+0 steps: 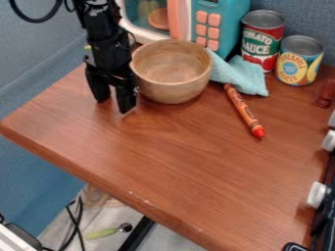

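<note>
My black gripper (113, 94) hangs low at the left part of the wooden table, its fingers apart with nothing visible between them, just left of a wooden bowl (171, 71). An orange crayon (244, 110) lies right of the bowl, beside a light blue cloth (240, 75).
A toy microwave (215, 25), a tomato can (262, 41) and a yellow can (299, 63) stand at the back. A small red object (326, 94) and a dark device (323, 206) are at the right edge. The table's front (170, 167) is clear.
</note>
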